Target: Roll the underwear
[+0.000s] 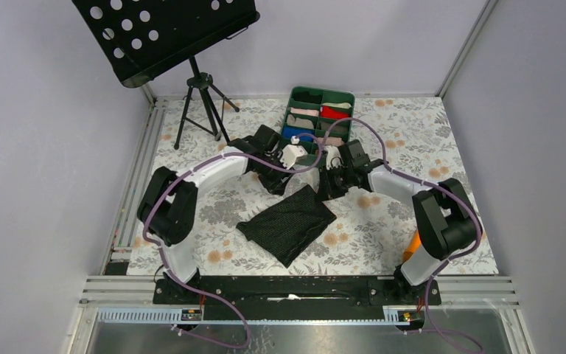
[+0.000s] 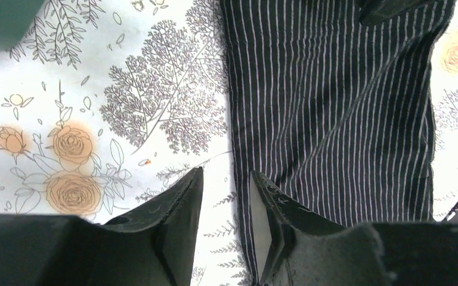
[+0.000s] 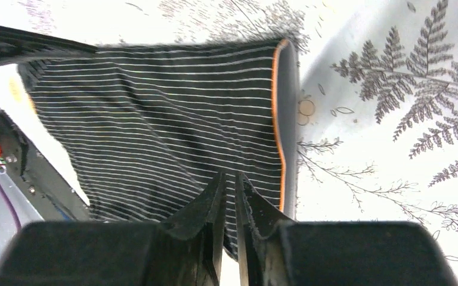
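The black, finely striped underwear (image 1: 284, 225) lies spread on the floral mat, with an orange edge along one side in the right wrist view (image 3: 173, 119). My left gripper hangs over it and the bare mat beside it, its fingers part open with a gap between them. My right gripper is over the cloth, its fingertips close together; whether cloth is pinched between them cannot be clearly seen.
A green sorter box (image 1: 287, 155) with folded clothes stands at the back. A black music stand (image 1: 200, 85) rises at back left. An orange object (image 1: 411, 243) lies at the right, partly hidden by the right arm. The front mat is mostly clear.
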